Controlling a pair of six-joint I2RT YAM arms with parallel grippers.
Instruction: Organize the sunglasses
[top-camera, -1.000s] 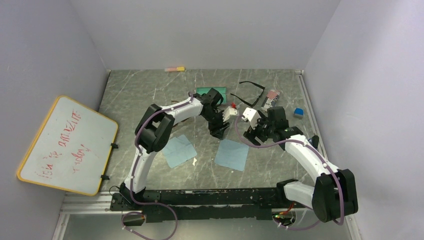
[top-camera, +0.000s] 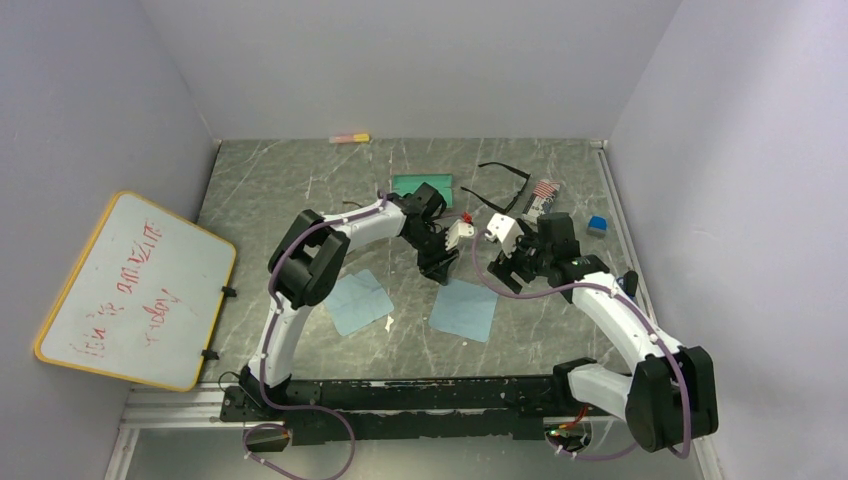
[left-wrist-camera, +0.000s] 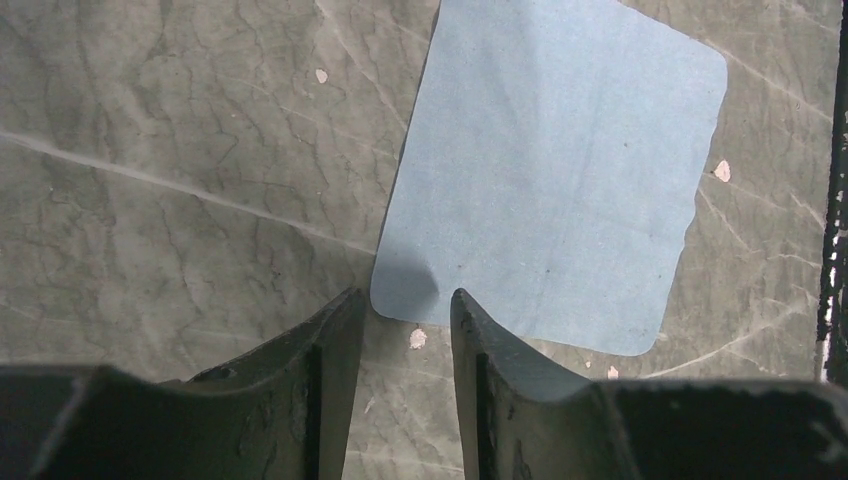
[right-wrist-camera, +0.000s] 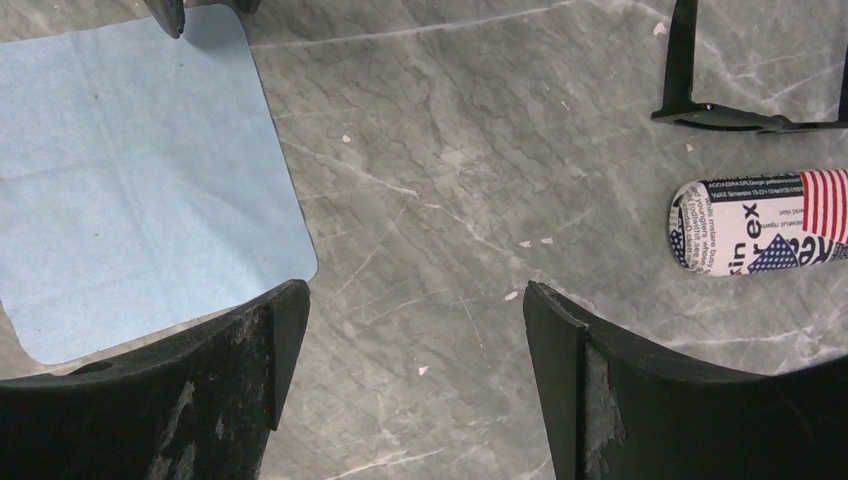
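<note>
A pair of dark sunglasses (top-camera: 517, 198) lies at the back right, also partly in the right wrist view (right-wrist-camera: 712, 114). A thin brown item, partly hidden behind the left arm, lies mid-table. My left gripper is part open over the corner of a light blue cloth (left-wrist-camera: 548, 180), nothing visible between its fingertips. My right gripper is open over bare table, right of that cloth (right-wrist-camera: 150, 190).
A printed glasses case (right-wrist-camera: 760, 222), a blue block (top-camera: 597, 225), a green tray (top-camera: 420, 183) and a second blue cloth (top-camera: 355, 300) share the table. A whiteboard (top-camera: 134, 290) stands at left; walls border the table.
The left gripper has shifted slightly toward the front, onto the cloth's corner. The right arm has barely moved.
</note>
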